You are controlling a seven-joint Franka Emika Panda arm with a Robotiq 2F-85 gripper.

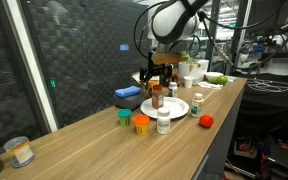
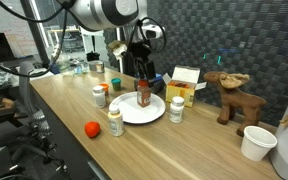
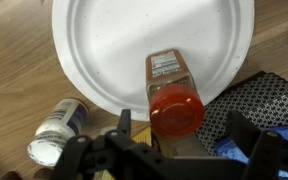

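A bottle with an orange-red cap and a printed label stands on the white plate, near the plate's edge in the wrist view. In the second exterior view the same bottle looks upright on the plate. My gripper is just over it, one dark finger on either side of the cap. Gaps show between the cap and both fingers, so the fingers stand part open and are not gripping it. The first exterior view has the gripper above the bottle too.
White-capped bottles stand around the plate. A red ball-like item, an open box, a toy deer and a white cup are nearby. The long left side of the table is mostly clear.
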